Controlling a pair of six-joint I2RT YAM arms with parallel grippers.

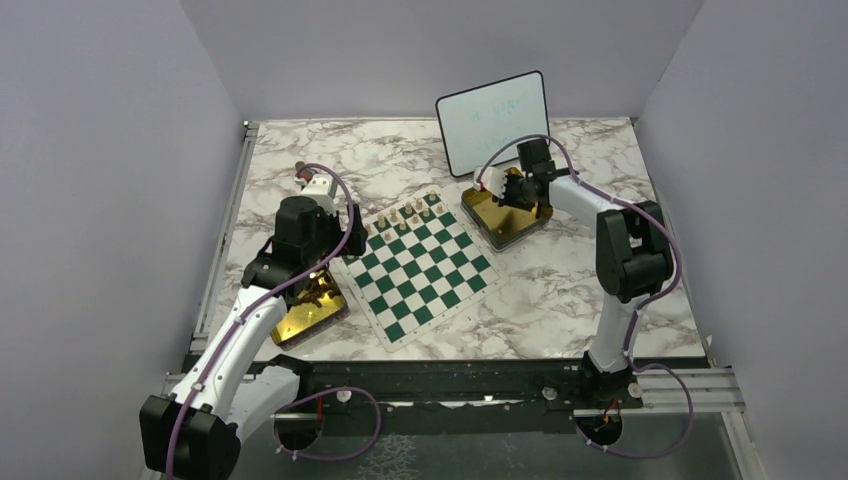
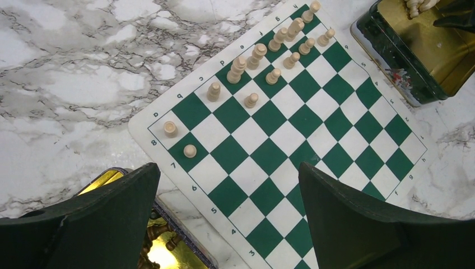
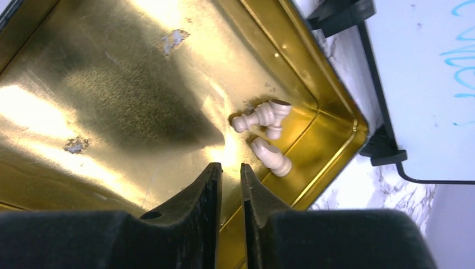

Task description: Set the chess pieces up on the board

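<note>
The chessboard [image 2: 268, 147] has light wooden pieces standing along its upper ranks, among them a piece [image 2: 170, 128] near the left corner. Above the gold tin [image 3: 140, 101] on the right hangs my right gripper, its fingertips slightly apart with nothing seen between them. Beyond the tips, several light pieces [image 3: 271, 157] lie on their sides in the tin's corner. My left gripper is open above the board's left part, fingers wide apart and empty.
A second gold tin [image 1: 305, 320] with dark pieces sits left of the board. A whiteboard [image 1: 490, 120] on clips stands behind the right tin. The marble table [image 1: 590, 320] is clear at the front right.
</note>
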